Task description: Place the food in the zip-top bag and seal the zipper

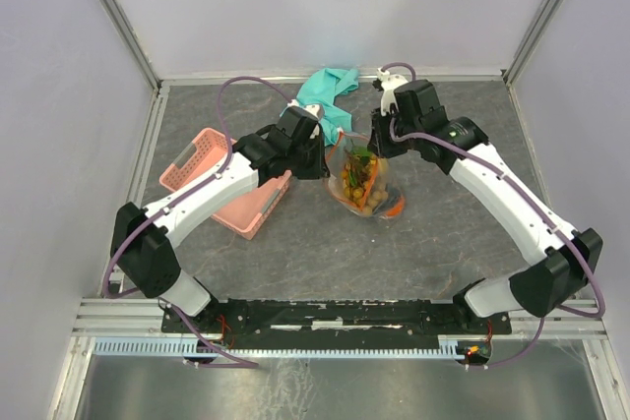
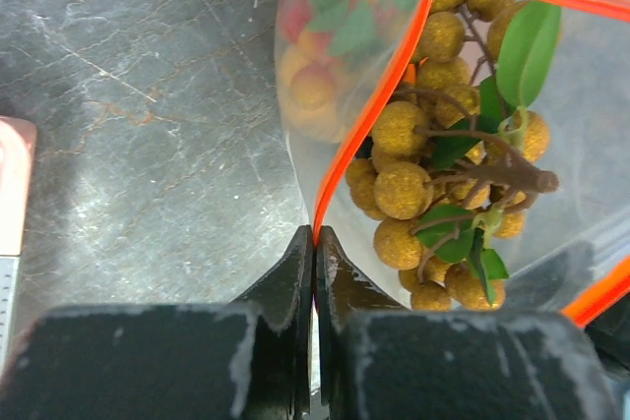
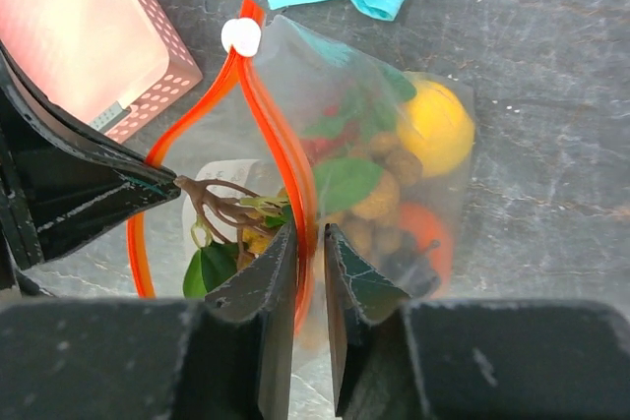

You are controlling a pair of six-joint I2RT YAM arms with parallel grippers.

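Note:
A clear zip top bag (image 1: 337, 192) with an orange rim (image 2: 379, 86) stands with its mouth spread between both grippers. In it lie a bunch of round brown fruit (image 2: 402, 191) on a stem with green leaves, a yellow fruit (image 3: 433, 128) and some red and orange pieces. My left gripper is shut on the orange rim at the bag's near left side. At the other side of the mouth, my right gripper is slightly open, its fingers apart around the opposite rim. The white zip slider (image 3: 241, 36) sits at the far corner of the rim.
A pink basket (image 1: 248, 211), looking empty, stands left of the bag, partly under my left arm. Behind the bag lies a teal cloth (image 1: 323, 95). The grey table (image 1: 325, 263) is bare in front and to the right.

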